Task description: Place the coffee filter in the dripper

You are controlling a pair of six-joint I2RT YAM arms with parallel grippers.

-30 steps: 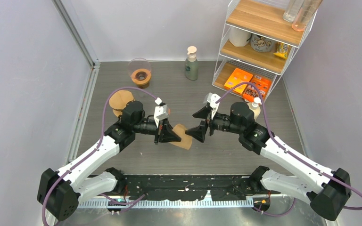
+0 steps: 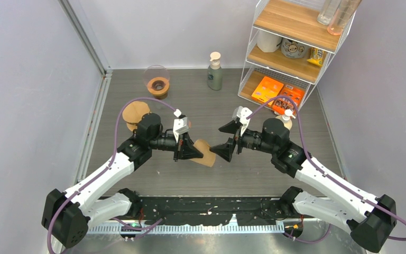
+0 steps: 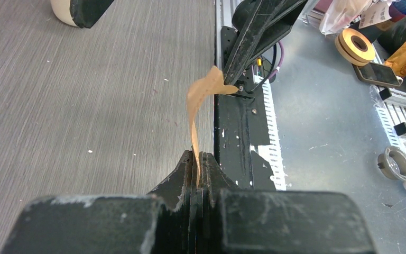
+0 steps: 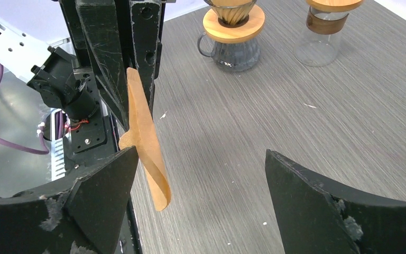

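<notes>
My left gripper (image 2: 193,152) is shut on the tan paper coffee filter (image 2: 205,154), which stands out edge-on from its fingertips in the left wrist view (image 3: 194,111). My right gripper (image 2: 221,138) is open beside the filter's free end; in the right wrist view the filter (image 4: 147,148) reaches toward the left finger (image 4: 84,206). The dripper (image 4: 235,10) sits on a wooden ring atop a glass carafe (image 4: 235,55) at the back left of the table.
A glass jar with wooden lid (image 4: 318,48) stands near the carafe. A pump bottle (image 2: 214,76) is at the back wall, a shelf (image 2: 275,63) at the back right. The table's middle is otherwise clear.
My right arm has moved slightly to the right over the last second. My left arm has stayed still with the filter.
</notes>
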